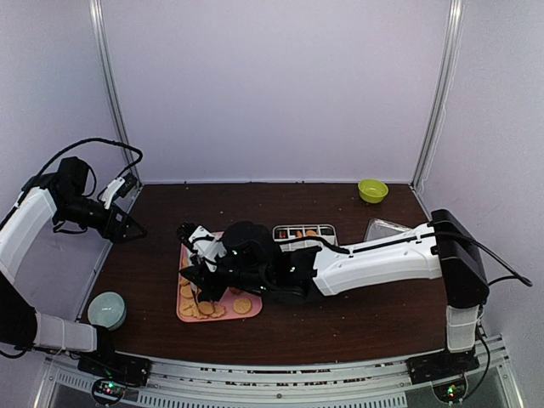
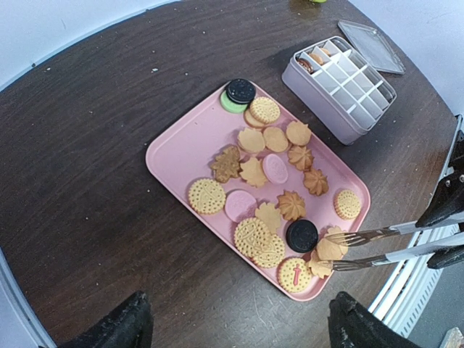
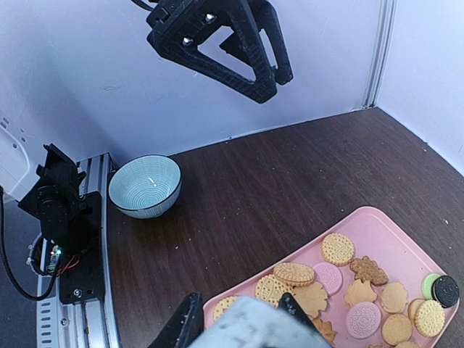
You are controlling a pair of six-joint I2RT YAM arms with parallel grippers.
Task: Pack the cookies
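A pink tray holds tan, brown, pink, green and black cookies. My right gripper has fork-tipped tongs at the tray's near edge, their tips apart at a light tan cookie. A lidless box with a white grid has a few cookies in one end, behind the right arm in the top view. My left gripper hangs open and empty above the table's left side.
A pale blue bowl stands left of the tray, a green bowl at the back right. A clear lid lies beside the box. The right arm spans the table's middle; bare wood surrounds the tray.
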